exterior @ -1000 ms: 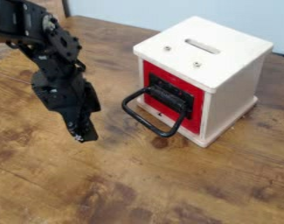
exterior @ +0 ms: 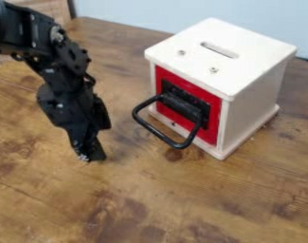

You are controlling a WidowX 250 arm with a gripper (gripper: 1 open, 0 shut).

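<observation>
A black robot arm comes in from the upper left, its gripper (exterior: 88, 147) low over the wooden table at left of centre, pointing down; whether it is open or shut is hard to make out. To its right stands a white wooden box (exterior: 224, 52) with a slot in its top and a red front panel (exterior: 209, 135). A black handle (exterior: 182, 142) juts out from that front, a short gap from the gripper.
The wooden table (exterior: 105, 209) is clear in front and to the left. A pale wall is behind the box.
The arm and gripper have shifted slightly, with the upper arm moving a little lower. The box and handle look the same.
</observation>
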